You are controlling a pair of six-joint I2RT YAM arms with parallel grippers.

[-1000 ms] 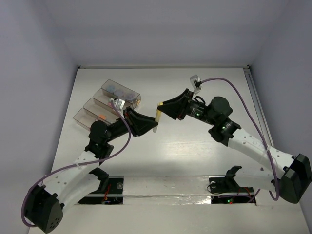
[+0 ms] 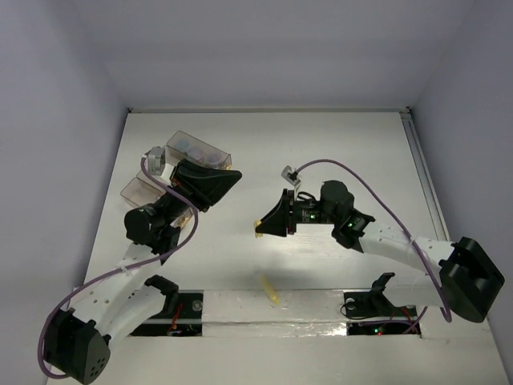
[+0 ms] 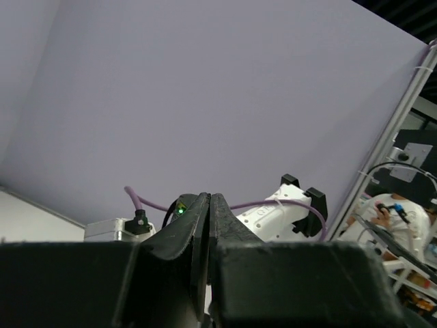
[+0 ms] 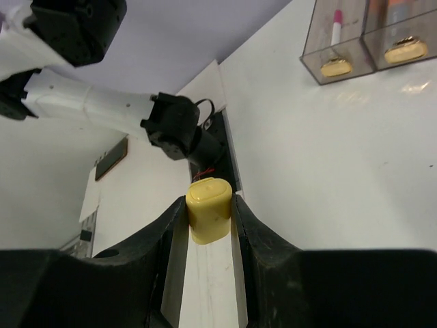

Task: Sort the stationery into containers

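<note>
My right gripper (image 2: 263, 228) is over the middle of the table, shut on a short yellow cap (image 4: 209, 210). No pale marker body shows below that cap in the right wrist view. A slim yellow piece (image 2: 269, 289), slightly blurred, appears near the table's front edge in the top view; whether it lies flat or is in the air I cannot tell. My left gripper (image 2: 239, 174) is raised in front of the containers, and its fingertips (image 3: 203, 205) meet with nothing between them. Clear compartment containers (image 2: 205, 152) stand at the back left, partly hidden by the left arm.
In the right wrist view, a pink-capped pen (image 4: 337, 27) lies in one compartment and an orange-capped item (image 4: 397, 14) in its neighbour. Table space (image 2: 337, 152) at the back and right is clear. A glossy strip (image 2: 272, 321) runs along the front.
The grippers, earlier both at one yellow marker, have parted. The right moved down and toward the front with the cap; the left rose and shut. A yellow piece now appears near the front.
</note>
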